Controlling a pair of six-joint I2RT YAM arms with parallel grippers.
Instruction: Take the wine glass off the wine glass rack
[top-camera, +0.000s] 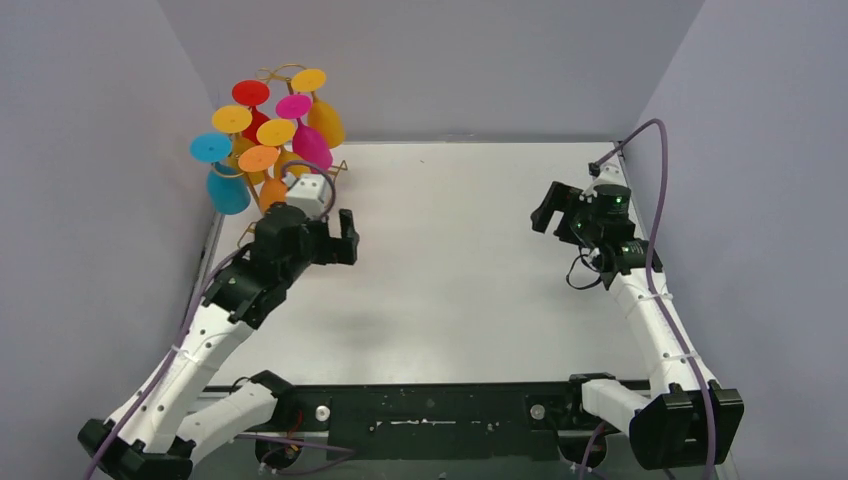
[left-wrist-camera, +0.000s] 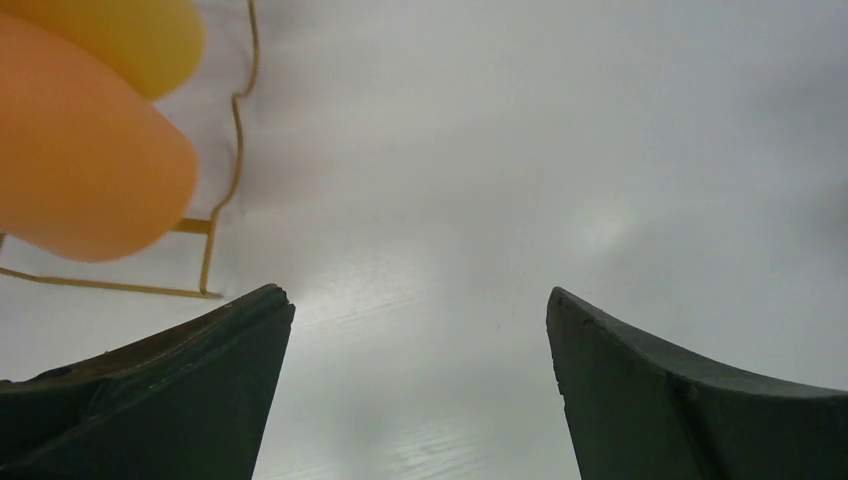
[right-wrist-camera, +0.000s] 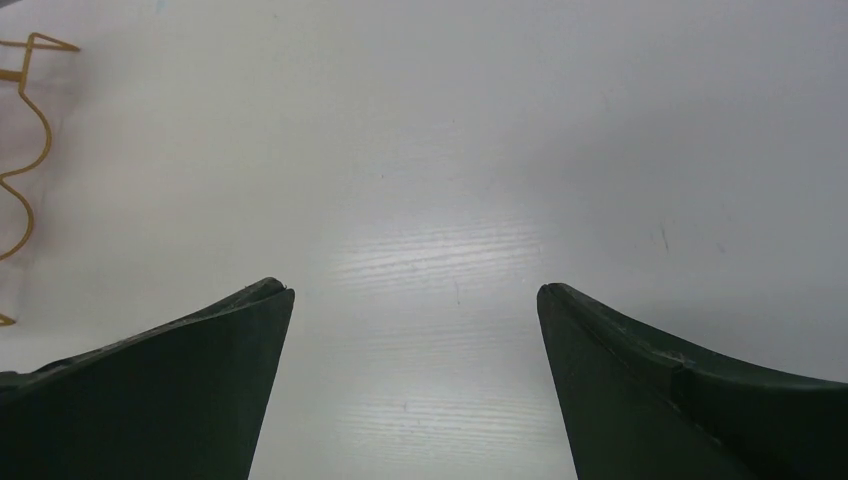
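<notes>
Several wine glasses in bright colours hang upside down from a gold wire rack (top-camera: 340, 168) at the back left in the top view, among them a blue glass (top-camera: 228, 190), a magenta glass (top-camera: 312, 146) and an orange glass (top-camera: 272, 192). My left gripper (top-camera: 347, 236) is open and empty, to the right of the rack and nearer the front. An orange bowl (left-wrist-camera: 95, 150) and a rack foot (left-wrist-camera: 208, 265) appear at the left of the left wrist view, outside the fingers. Open as well, my right gripper (top-camera: 545, 205) hangs over the right side of the table with nothing between its fingers.
The white table (top-camera: 450, 290) is bare between the two arms. Grey walls (top-camera: 740, 200) close it in at the sides and back. My left arm hides the front part of the rack in the top view. Purple cables (top-camera: 660, 200) run along both arms.
</notes>
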